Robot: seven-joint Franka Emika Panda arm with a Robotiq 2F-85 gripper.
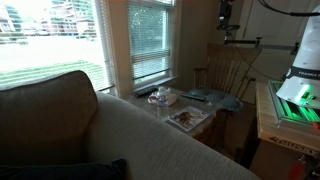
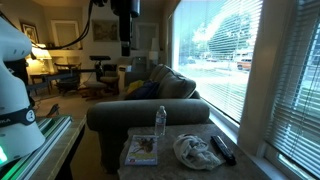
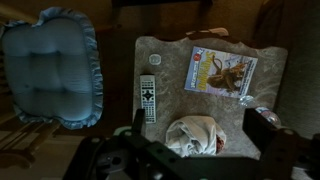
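High above a small table (image 3: 174, 95), my gripper points down; in the wrist view its dark fingers stand wide apart, with nothing between them at their height. On the tabletop lie a picture-covered case or booklet (image 3: 220, 72), a dark remote (image 3: 148, 98) with pale buttons, and a crumpled whitish cloth (image 3: 193, 133). A clear bottle (image 2: 160, 121) stands upright near the sofa side in exterior view 2. There the cloth (image 2: 197, 152) rests between the booklet (image 2: 142, 150) and the remote (image 2: 222, 150).
A grey sofa (image 2: 172, 113) borders the table, and windows with blinds (image 1: 150, 40) lie behind it. A chair with a blue-grey cushion (image 3: 48, 65) stands beside the table in the wrist view. Bare tabletop shows between remote and booklet.
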